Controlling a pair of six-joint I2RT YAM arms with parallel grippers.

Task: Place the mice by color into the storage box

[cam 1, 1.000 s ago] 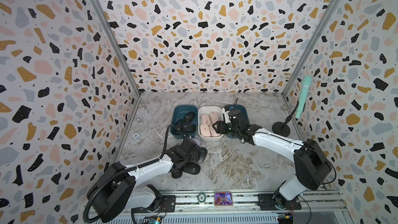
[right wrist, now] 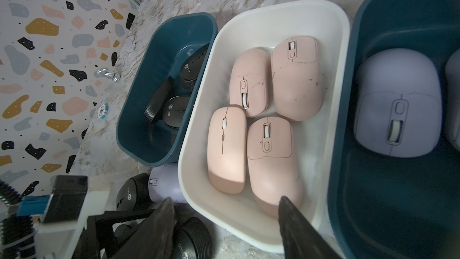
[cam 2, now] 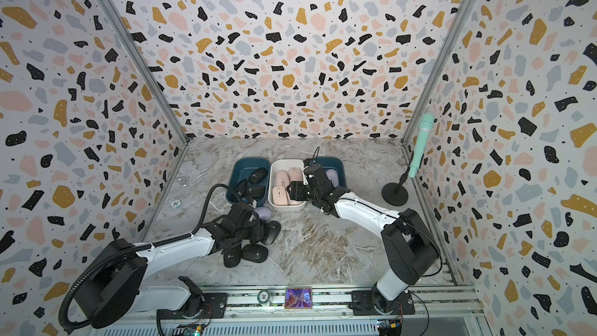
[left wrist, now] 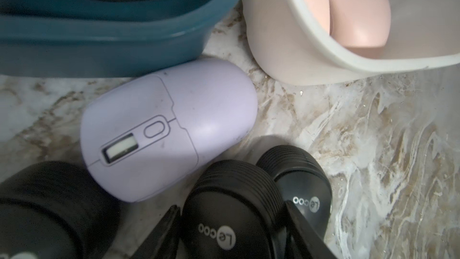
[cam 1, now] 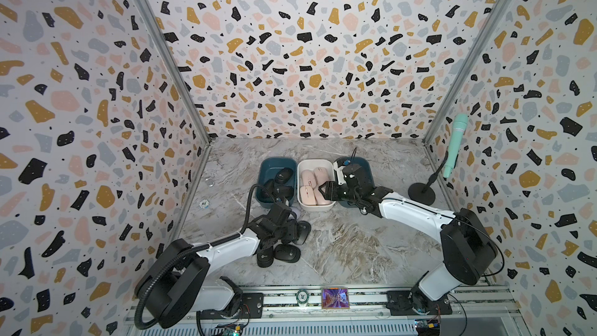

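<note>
My left gripper has its fingers on either side of a black mouse (left wrist: pixel 225 232) on the near left of the table; whether they press on it is unclear. Another black mouse (left wrist: pixel 306 189) lies to its right, and a third (left wrist: pixel 43 211) to its left. A lavender mouse (left wrist: pixel 167 124) rests in front of the left teal bin (left wrist: pixel 119 48). Pink mice (right wrist: pixel 270 165) lie in the white bin (right wrist: pixel 287 9). Above that bin's near end, my right gripper stands open and empty. Black mice (right wrist: pixel 191 64) are in the left bin, lavender ones (right wrist: pixel 397 103) in the right teal bin (right wrist: pixel 341 163).
A further black mouse (cam 1: pixel 287 253) lies near the left arm. On the far right stands a black round base (cam 1: pixel 422 194) with a mint-green microphone (cam 1: pixel 455 140). The table's front middle (cam 1: pixel 348 245) is clear.
My left gripper has shifted slightly right and towards the bins, covering more of the lavender mouse. The right arm looks still.
</note>
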